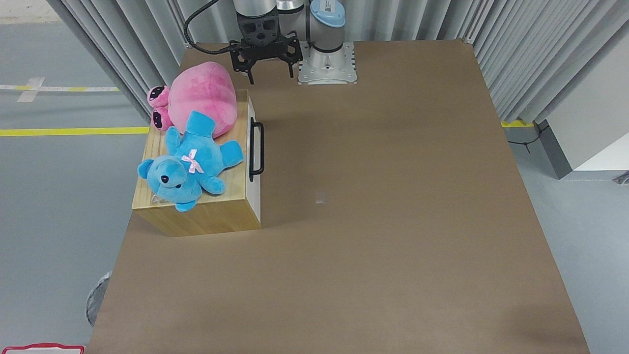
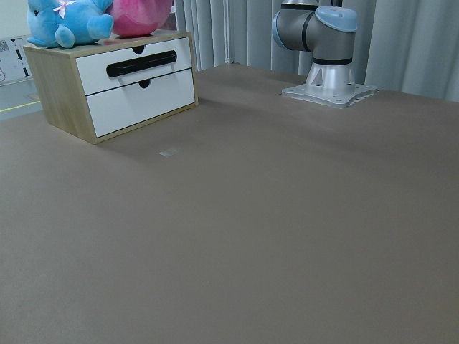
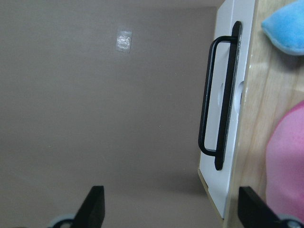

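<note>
A wooden drawer box (image 1: 194,219) with white fronts (image 2: 140,104) and a black handle (image 1: 260,147) stands at the left of the table, both drawers closed. A pink plush (image 1: 203,94) and a blue plush bear (image 1: 206,159) lie on its top. The gripper (image 1: 271,72) is open above the table's back, near the box's rear end. In the wrist view its two fingers sit apart at the bottom edge, empty, with the handle (image 3: 206,95) ahead of them.
The brown tabletop (image 1: 401,224) is bare right of and in front of the box. The arm's base plate (image 1: 327,76) stands at the back edge, with grey curtains behind.
</note>
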